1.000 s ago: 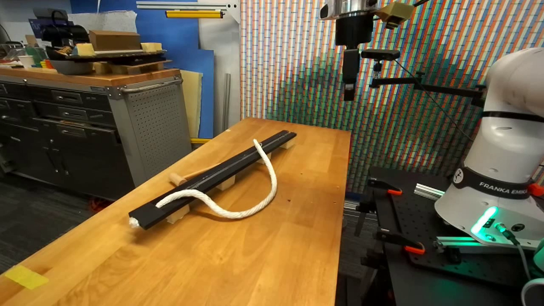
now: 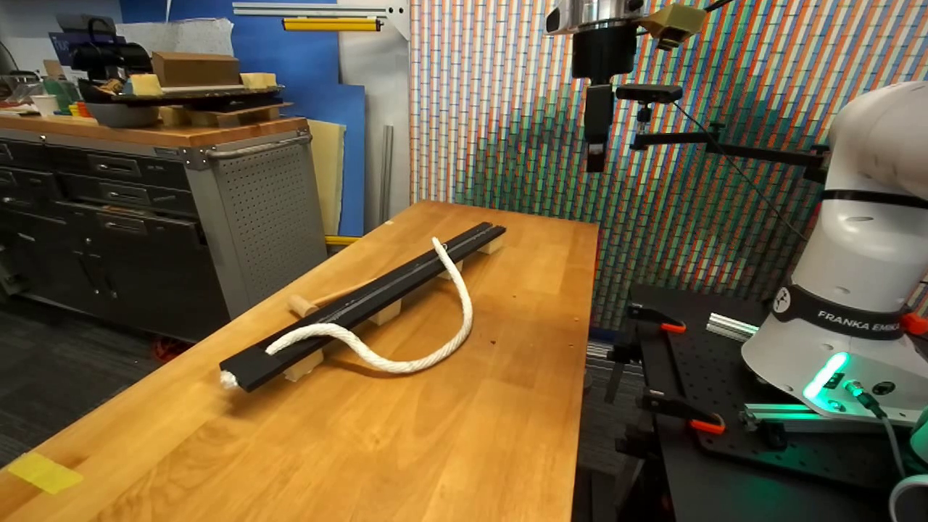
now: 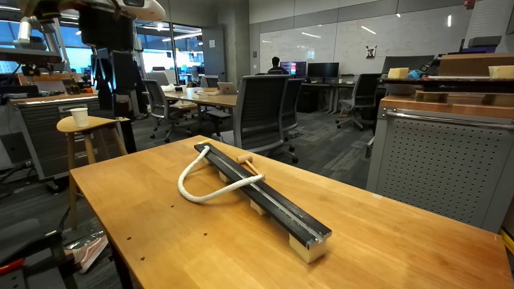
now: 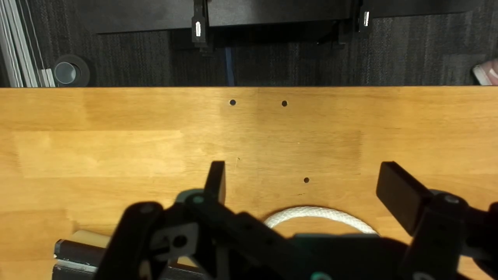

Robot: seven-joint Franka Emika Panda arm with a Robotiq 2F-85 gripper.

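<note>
A white rope (image 2: pixel 409 365) passes through one end of a long black grooved rail (image 2: pixel 374 301), its short tip poking out there. From that end the rope curves out over the table, and its other end lies across the rail. Wooden blocks (image 3: pixel 308 248) hold the rail off the tabletop. A wooden mallet (image 3: pixel 244 159) lies along the rail's far side in exterior view 2. My gripper hangs high above the table, open, with wide space and nothing between its fingers. In the wrist view its body hides much of the rope and rail.
The wooden table (image 2: pixel 487 435) is bare around the rail, apart from the rope, the mallet, and yellow tape (image 2: pixel 45 473) near one corner. A cluttered workbench (image 2: pixel 252 200) stands beyond the table. A stool with a paper cup (image 3: pixel 79 117) is off to one side.
</note>
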